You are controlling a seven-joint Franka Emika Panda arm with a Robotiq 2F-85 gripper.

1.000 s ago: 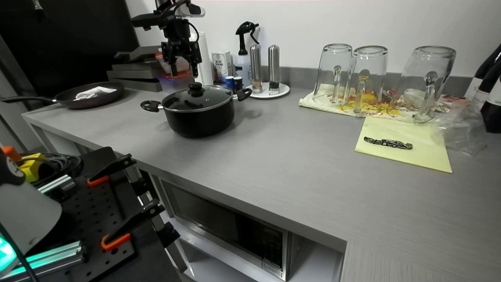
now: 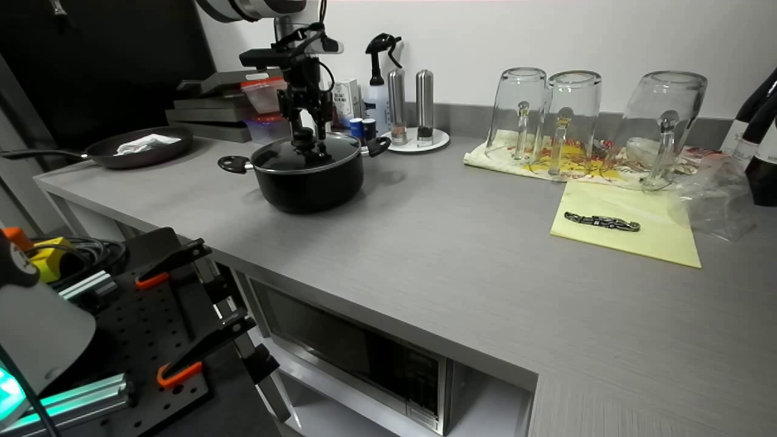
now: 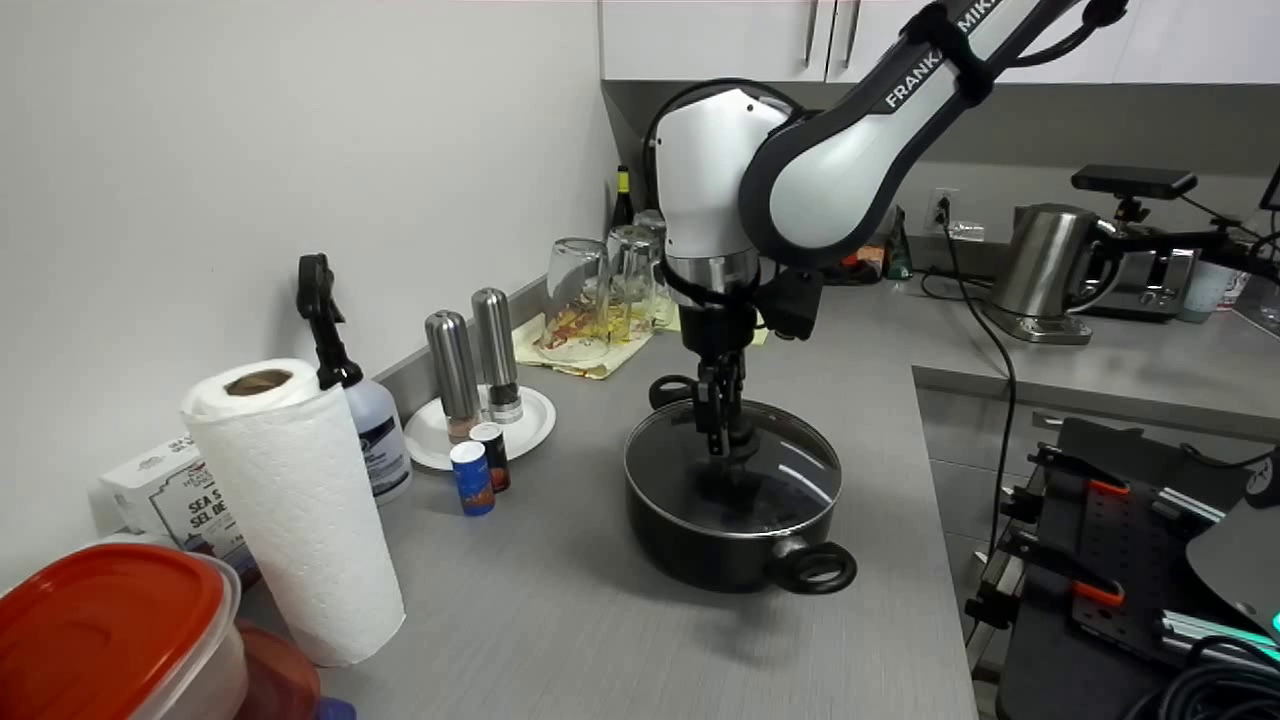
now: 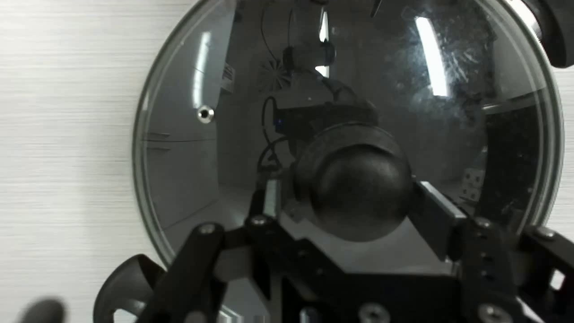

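Note:
A black pot (image 2: 309, 189) stands on the counter under a glass lid (image 3: 786, 462). Down at the lid's black round knob (image 4: 361, 196) is my gripper (image 2: 311, 138), its fingers still parted. In the wrist view the knob lies between the two finger pads. A gap shows beside the left finger pad (image 4: 272, 197), while the right finger pad (image 4: 442, 200) is close against the knob; whether it touches, I cannot tell. The lid sits flat on the rim. Fingers partly hide the knob in both exterior views.
Behind the pot stand a white plate (image 2: 430, 143) with two grinders, small shakers and a spray bottle (image 2: 376, 102). A frying pan (image 2: 138, 145) with a white cloth lies left. Upturned glass mugs (image 2: 513, 116) stand right; the counter's middle is clear.
My gripper has come down and to the right, from above the pot to the lid's knob. Pot and lid have stayed where they were.

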